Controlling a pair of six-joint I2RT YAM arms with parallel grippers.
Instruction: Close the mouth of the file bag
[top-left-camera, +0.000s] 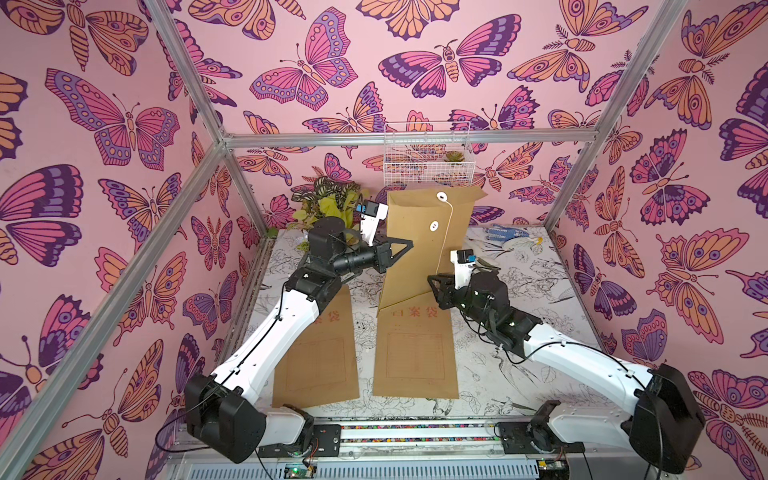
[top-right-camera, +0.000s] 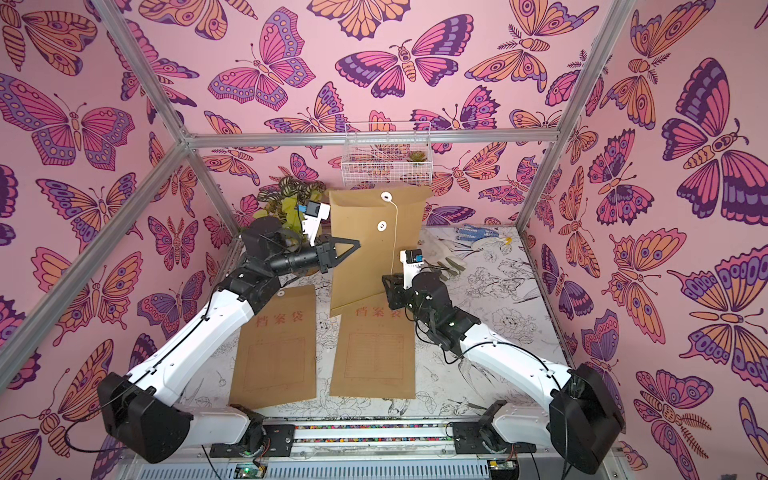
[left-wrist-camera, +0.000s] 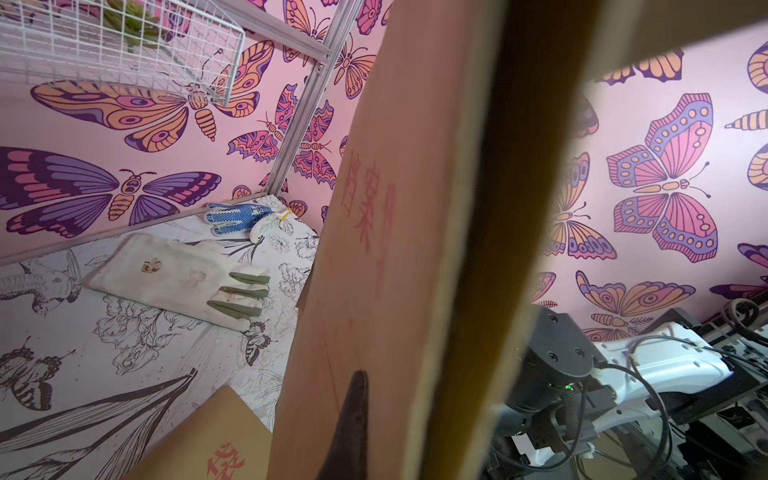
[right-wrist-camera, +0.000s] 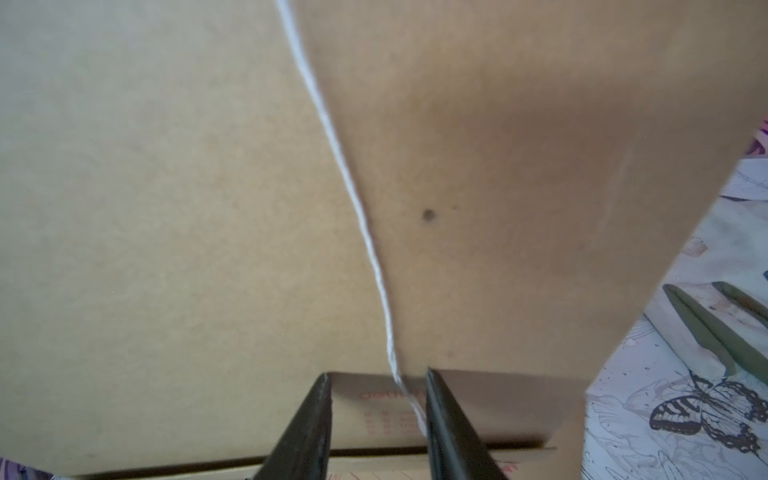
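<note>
A kraft file bag (top-left-camera: 416, 224) stands upright at mid-table, top flap toward the back, with two white buttons and a string (right-wrist-camera: 352, 192) hanging down its face. My left gripper (top-left-camera: 395, 249) is at the bag's upper left edge, shut on it; in the left wrist view the bag fills the middle. My right gripper is low at the bag's face, part open, with the string running between its fingertips.
Two more bags lie flat, at left (top-left-camera: 316, 360) and centre (top-left-camera: 414, 360). Gloves (top-right-camera: 472, 233) lie at the back right, a wire basket (top-right-camera: 386, 168) hangs behind, and plants stand back left.
</note>
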